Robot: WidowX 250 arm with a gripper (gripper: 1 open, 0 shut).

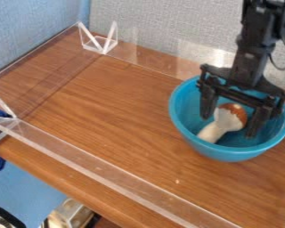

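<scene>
My black gripper (pixel 238 100) is at the right, lowered over a blue bowl (pixel 228 148), its fingers open and spread inside the bowl's rim. Between and beneath them lies a toy mushroom (pixel 215 128) with a pale stem and a brown-orange cap, partly hidden by the gripper. Whether the fingers touch it cannot be told.
The wooden table (pixel 109 116) is bare at left and centre. A clear plastic strip runs along its front edge, with white brackets (pixel 100 43) at the back left. A textured wall stands behind.
</scene>
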